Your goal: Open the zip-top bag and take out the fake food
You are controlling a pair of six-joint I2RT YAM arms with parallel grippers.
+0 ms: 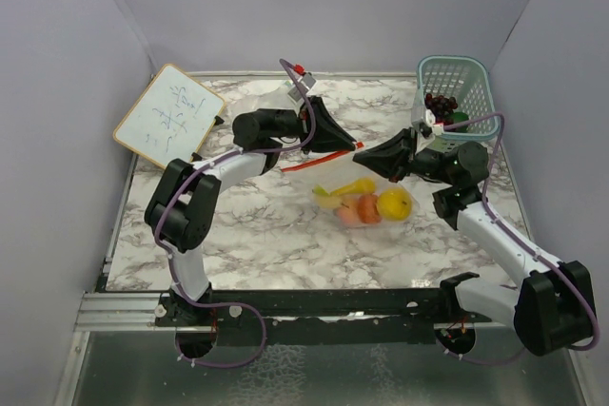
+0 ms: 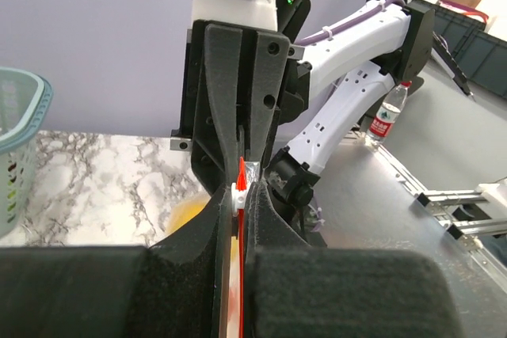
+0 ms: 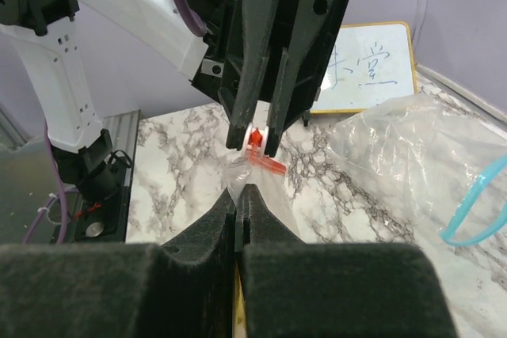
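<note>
The clear zip bag with red zipper [image 1: 319,159] holds fake food: a yellow banana [image 1: 354,187], red fruit [image 1: 369,208] and a yellow fruit [image 1: 393,203]. My left gripper [image 1: 352,145] is shut on the zipper end at the bag's top; the red strip and white slider [image 2: 240,195] show between its fingers. My right gripper [image 1: 369,157] faces it just below and to the right, shut, with the thin clear film of the bag [image 3: 236,172] at its fingertips.
A green basket [image 1: 454,73] with grapes stands at the back right. A small whiteboard [image 1: 168,114] is at the left. Another clear bag [image 3: 420,156] lies behind. The front table is clear.
</note>
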